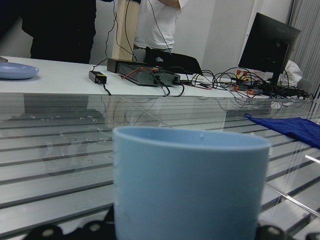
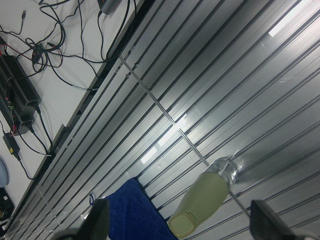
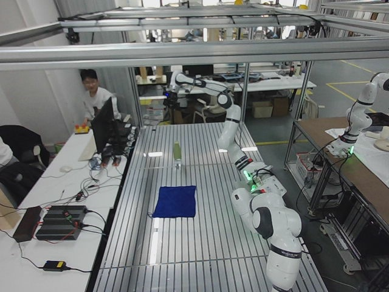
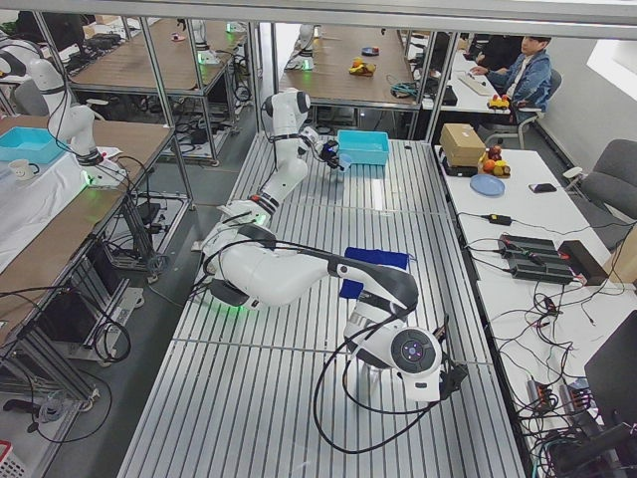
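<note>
A light blue cup point(image 1: 190, 185) fills the lower middle of the left wrist view, between the fingers of my left gripper point(image 4: 334, 159), which is at the table's far end in the camera right view, near a cyan bin point(image 4: 363, 149). My right gripper hangs open above the slatted table, with an olive-green bottle point(image 2: 200, 200) below it. A blue cloth point(image 3: 174, 201) lies flat on the table, short of the bottle in the camera left view.
A white side desk point(image 3: 73, 255) along the table carries power units, cables, a monitor point(image 3: 103, 126) and a blue plate point(image 4: 487, 185). A person sits at it. Much of the slatted table is bare.
</note>
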